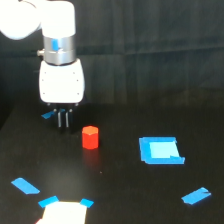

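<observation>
A small red block (91,137) with a hexagonal outline stands upright on the dark table, left of the middle. Up and to its left hangs my gripper (64,118), a white hand with short dark fingers pointing down. The fingers look close to each other, and no object shows between them. At this size their exact opening is unclear. Some dark background separates the gripper from the block in the view; their difference in depth is hard to judge.
On the right lies a pale square (162,149) framed with blue tape. Blue tape strips mark the table at the left (25,186) and right (196,196). A whitish object (64,213) sits at the bottom edge. Between block and square the table is clear.
</observation>
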